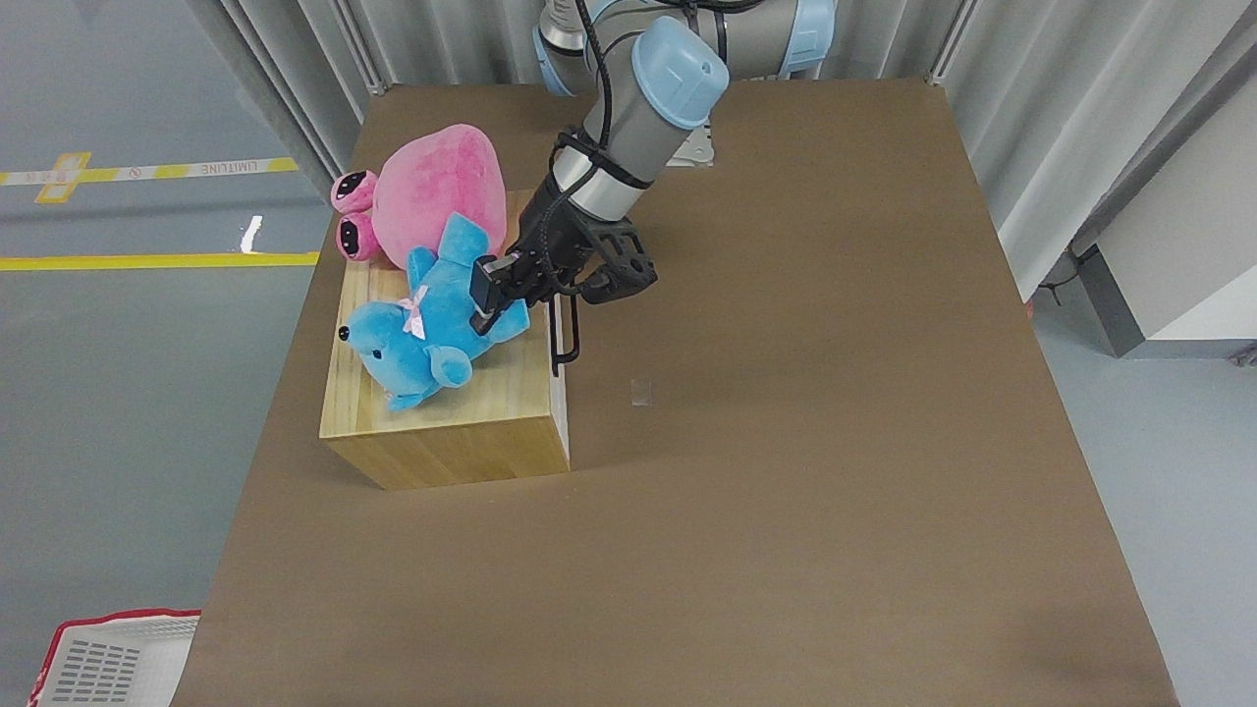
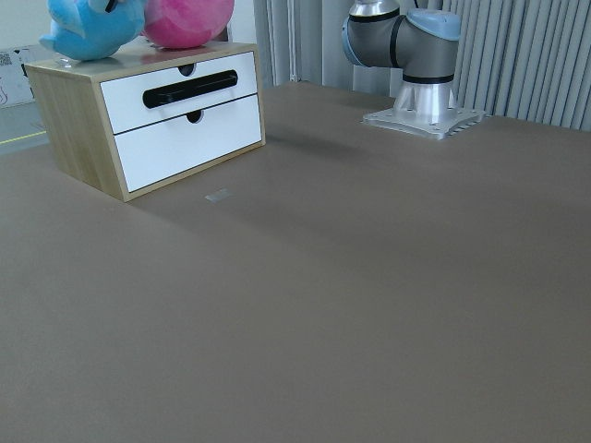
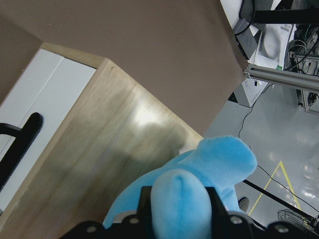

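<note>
In the front view my gripper (image 1: pixel 483 306) is shut on a blue bear plush (image 1: pixel 395 353) with a pink bow, above the top of the wooden drawer box (image 1: pixel 436 448), beside a pink plush (image 1: pixel 436 189) at the back of the top. The left view shows the blue plush (image 2: pixel 88 32) on or very close to the top, next to the pink one (image 2: pixel 189 18), above two white drawers (image 2: pixel 185 138). In the wrist view blue plush (image 3: pixel 224 159) fills the space between the fingers over the wood.
The brown table (image 1: pixel 825 471) is clear to the right and front of the box. A black handle (image 2: pixel 189 89) sits on the upper drawer. A white basket with a red rim (image 1: pixel 118 660) is off the table at front left.
</note>
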